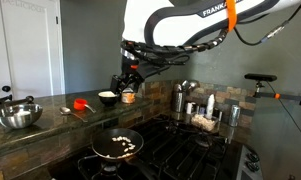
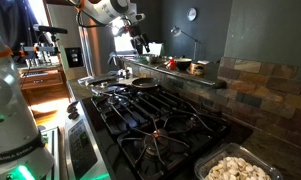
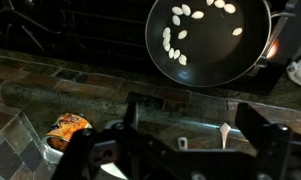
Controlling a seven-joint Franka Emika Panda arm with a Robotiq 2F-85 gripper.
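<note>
My gripper (image 1: 121,85) is open above the counter ledge behind the stove. In the wrist view its dark fingers (image 3: 130,116) stand wide apart, with nothing held between them. Below it in exterior view 1 sits a dark bowl (image 1: 108,99) with pale contents; whether the fingertips touch it cannot be told. A can with an orange label (image 3: 67,128) stands close by. On the stove rests a black frying pan (image 1: 118,145), holding several pale pieces (image 3: 197,15).
A metal bowl (image 1: 19,116), a red measuring cup (image 1: 80,103) and a spoon (image 3: 224,133) lie along the ledge. Cooking grates (image 2: 155,130) cover the stove. A tray of pale pieces (image 2: 238,168) sits at the stove's far end from the arm.
</note>
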